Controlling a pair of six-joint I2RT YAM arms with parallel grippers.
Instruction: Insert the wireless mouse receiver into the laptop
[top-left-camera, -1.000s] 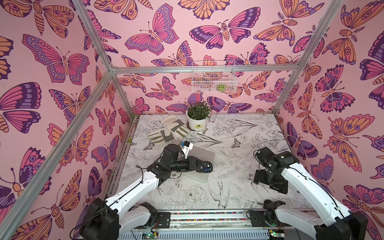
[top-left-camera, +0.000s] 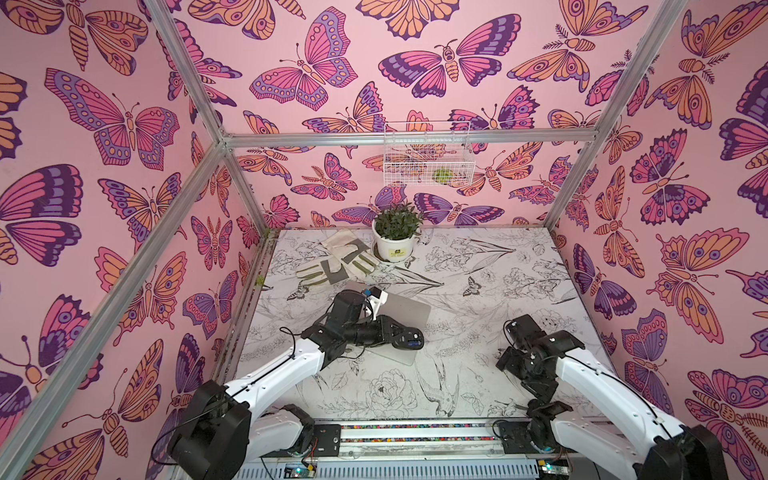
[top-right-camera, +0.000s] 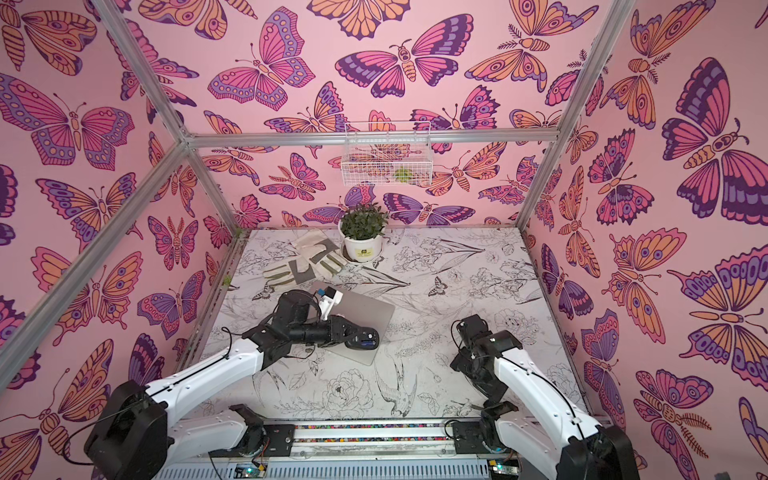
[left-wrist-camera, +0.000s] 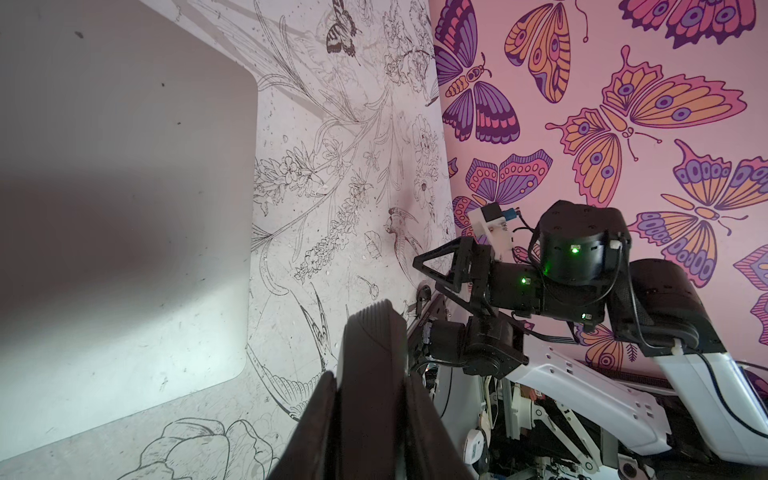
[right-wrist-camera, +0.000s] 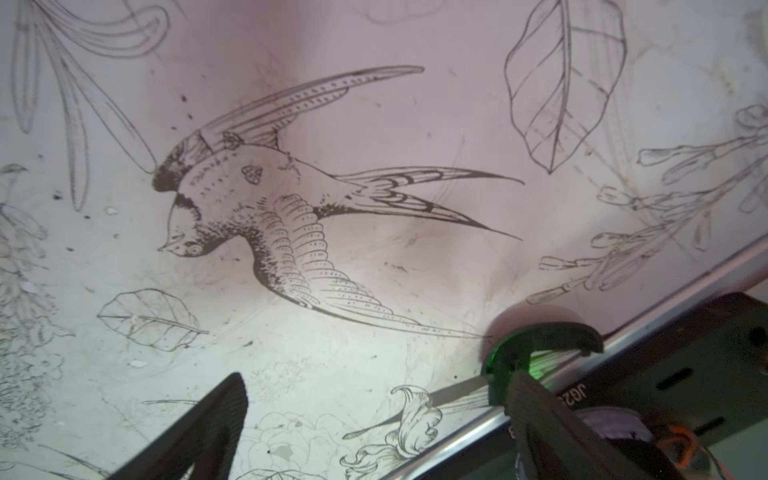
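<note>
The silver closed laptop (left-wrist-camera: 120, 304) lies on the table, left of centre, partly under my left arm. My left gripper (top-left-camera: 393, 334) is above it, shut on a black mouse (top-left-camera: 408, 339), which appears as a dark elongated shape at the bottom of the left wrist view. The mouse's receiver cannot be made out. My right gripper is open at the table's front right, nothing held between its fingers, over bare patterned surface. A small green-and-black curved object (right-wrist-camera: 544, 336) is by the front edge in the right wrist view; I cannot tell what it is.
Striped gloves (top-left-camera: 332, 264) and a potted plant (top-left-camera: 393, 240) stand or lie at the back. A wire basket (top-left-camera: 428, 172) hangs on the rear wall. The middle right of the table is clear. A metal rail runs along the front edge.
My right arm has moved left, toward the middle, and its gripper's orientation has changed. My left arm, still holding the mouse, has shifted slightly.
</note>
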